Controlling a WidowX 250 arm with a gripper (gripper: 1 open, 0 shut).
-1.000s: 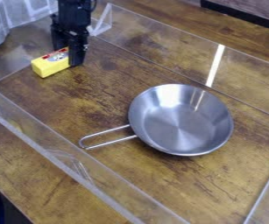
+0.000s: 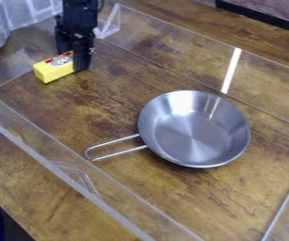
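At the upper left of the camera view my dark gripper (image 2: 75, 49) reaches down onto a yellow box (image 2: 54, 70) with a printed label, which lies on the wooden surface. My fingers are around the box's right end, shut on it, though their tips are partly hidden. A steel pan (image 2: 195, 127) with a wire handle sits at the centre right, apart from the box.
Clear plastic walls border the work surface (image 2: 109, 198) along the left and right. A white crumpled material is at the top left corner. The wood between box and pan is clear.
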